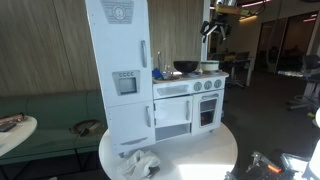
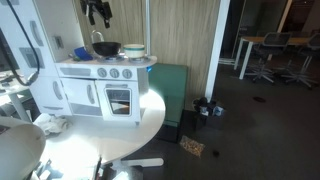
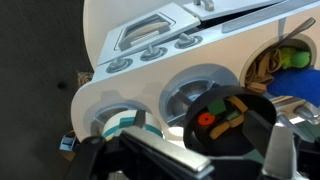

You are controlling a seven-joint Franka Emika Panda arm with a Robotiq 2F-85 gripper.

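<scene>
A white toy kitchen (image 1: pixel 172 100) stands on a round white table. On its counter sit a black pan (image 1: pixel 186 66) and a light pot with a teal band (image 2: pixel 134 50). Seen from above in the wrist view, the pan (image 3: pixel 216 97) holds a red piece (image 3: pixel 205 119) and several orange-brown pieces. My gripper (image 1: pixel 215 29) hovers above the counter, well clear of the cookware. Its fingers (image 3: pixel 172 152) are open and wide apart, with nothing held between them. In the wrist view they cover the near part of the pan and the pot's lower edge.
Beside the pan, the sink area holds a blue item (image 3: pixel 300 85), a green item (image 3: pixel 297 58) and brown pieces. The tall fridge section (image 1: pixel 125 70) rises left of the counter in the first exterior view. A crumpled white cloth (image 1: pixel 139 164) lies on the tabletop.
</scene>
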